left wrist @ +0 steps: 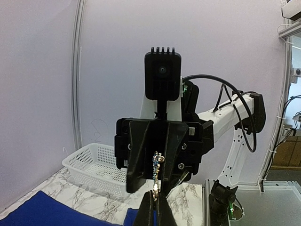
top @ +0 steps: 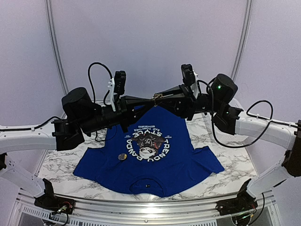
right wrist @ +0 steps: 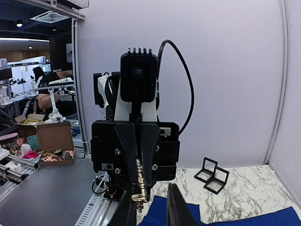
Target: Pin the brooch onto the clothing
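A small gold brooch with coloured stones (top: 157, 97) (left wrist: 156, 172) (right wrist: 139, 188) is held up at the tips of my left gripper (top: 149, 101), which is shut on it. My right gripper (top: 163, 99) meets it from the right, its fingers around or beside the brooch and partly open. The blue T-shirt (top: 146, 174) lies flat below both grippers, printed with white lettering round a picture. A small round disc (top: 122, 157) lies on the shirt left of the print.
A white perforated basket (left wrist: 94, 160) stands on the marble table (top: 61, 174) at the right, behind my right arm. A black frame stand (right wrist: 211, 179) is on the table's left side. Bare table shows on both sides of the shirt.
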